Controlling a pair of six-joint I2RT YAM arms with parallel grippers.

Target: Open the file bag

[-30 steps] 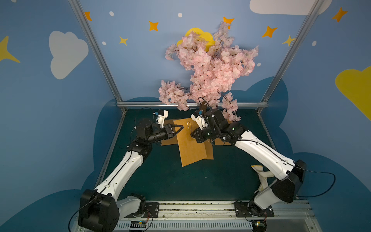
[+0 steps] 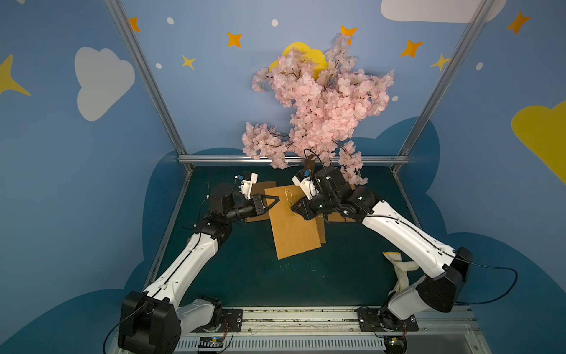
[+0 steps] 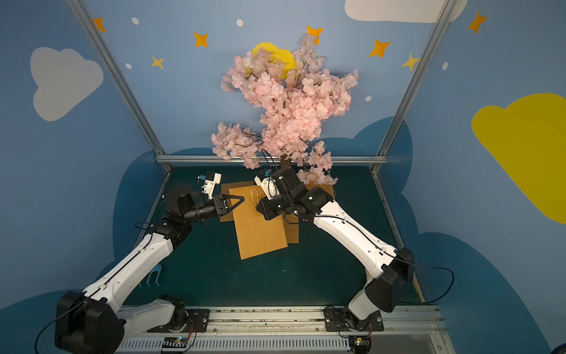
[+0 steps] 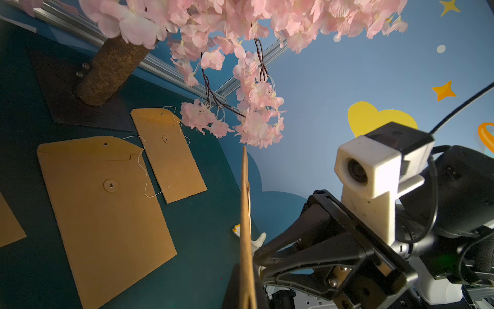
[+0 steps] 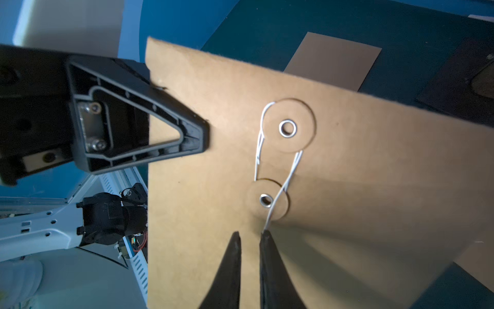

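A kraft file bag (image 2: 294, 233) is held up between the arms, its two button discs (image 5: 288, 128) wound with white string. My left gripper (image 2: 274, 199) is shut on the bag's side edge, which the left wrist view shows edge-on. My right gripper is at the bag's face just below the lower disc (image 5: 267, 208), its blurred fingertips slightly apart near the hanging string (image 5: 278, 198).
More bags (image 4: 103, 216) (image 4: 172, 164) lie flat on the green table (image 2: 235, 271) behind. A blossom tree (image 2: 318, 100) stands at the back. A pale cloth-like object (image 2: 401, 271) lies at the front right.
The bag's lower edge has shifted slightly toward the front of the table. My right arm has moved slightly; the string's loop near its fingertips looks slightly different.
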